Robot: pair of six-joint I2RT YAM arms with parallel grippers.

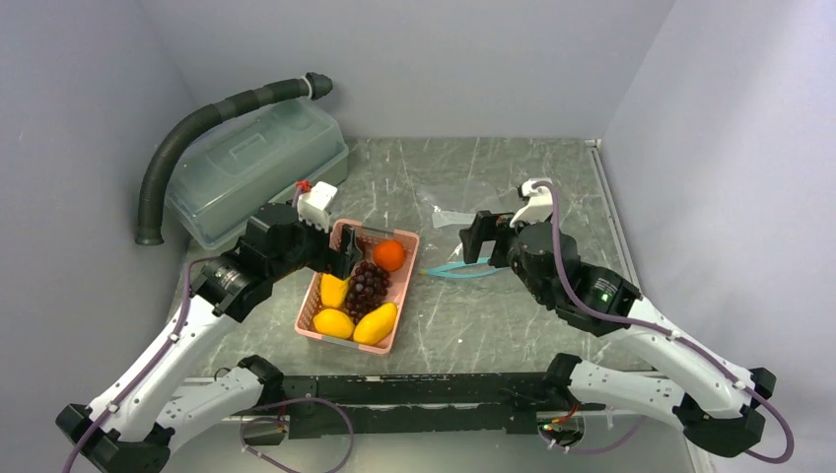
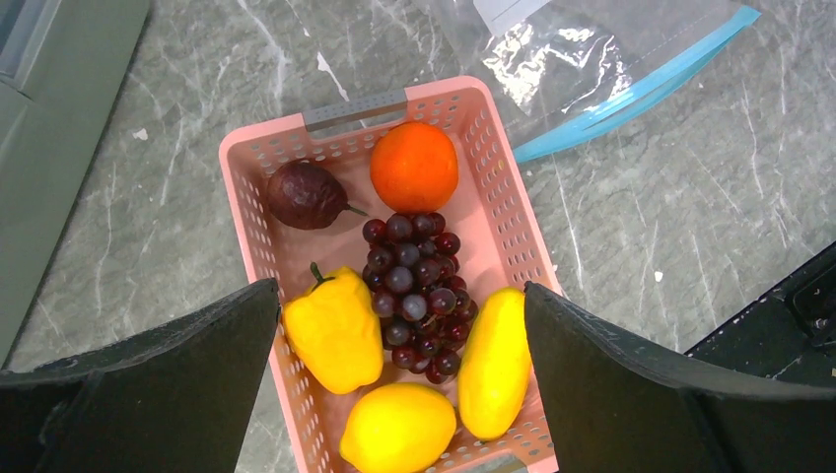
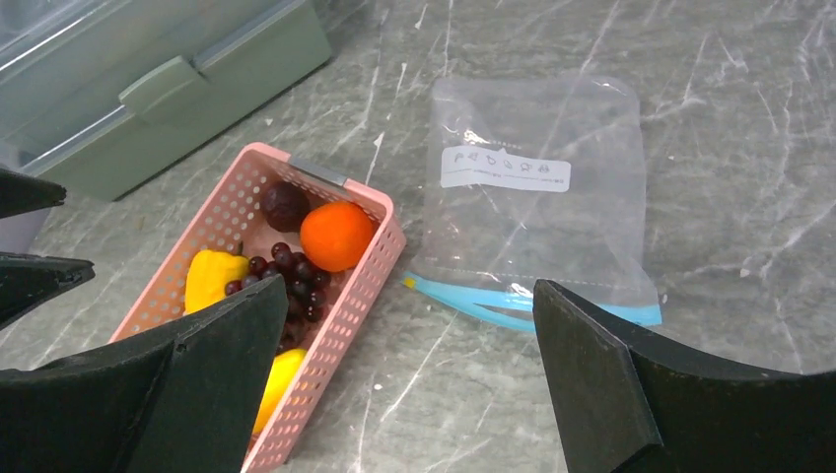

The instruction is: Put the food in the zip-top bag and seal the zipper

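Note:
A clear zip top bag (image 3: 537, 232) with a white label lies flat on the table, its blue zipper edge (image 3: 493, 305) toward the front and its two strips parted in the middle. Left of it, the pink basket (image 2: 237, 197) holds an orange (image 2: 414, 168), dark grapes (image 2: 419, 286), a dark purple fruit (image 2: 308, 195), a yellow pepper (image 2: 335, 330), a lemon (image 2: 398, 429) and a yellow mango (image 2: 495, 365). Over the basket hovers my left gripper, open and empty. My right gripper, also open with nothing between its fingers, hangs above the bag's zipper side.
A lidded green translucent box (image 1: 256, 163) stands at the back left, close to the basket. A dark hose (image 1: 187, 128) arches over it. Bare grey marbled tabletop (image 1: 463, 335) lies in front of the bag and to its right.

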